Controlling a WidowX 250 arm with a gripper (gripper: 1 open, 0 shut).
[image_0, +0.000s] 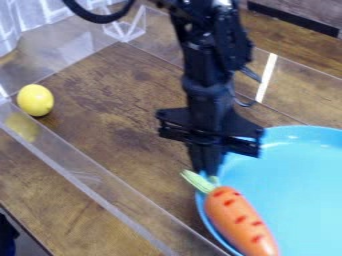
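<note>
The black gripper (207, 160) points down at the upper left rim of a blue plate (301, 175), its fingers shut, with no object clearly visible between them. An orange toy carrot (243, 222) with pale green leaves lies at the plate's left side, its leaf end just below the fingertips. A yellow lemon (35, 100) lies on the wooden table at the left.
A clear plastic barrier (94, 190) runs diagonally along the left side of the wooden table (100, 120). The table left of the gripper is bare except for the yellow lemon. A dark wall edge is at the top right.
</note>
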